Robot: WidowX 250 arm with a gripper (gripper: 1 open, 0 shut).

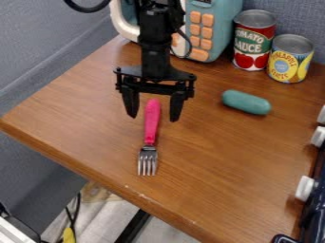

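Note:
My black gripper [154, 106] hangs over the wooden table with its two fingers spread apart and the fork's pink handle visible between them. Below it lies a fork with a pink handle [151, 123], its metal tines [147, 163] pointing toward the near edge. A teal cylindrical object [246, 102] lies to the right of the gripper.
Two cans, a red one [253, 43] and a yellow one [290, 59], stand at the back right, beside a teal appliance [203, 24]. A dark object with white knobs [311, 209] sits along the right edge. The table's left part [70, 114] is clear.

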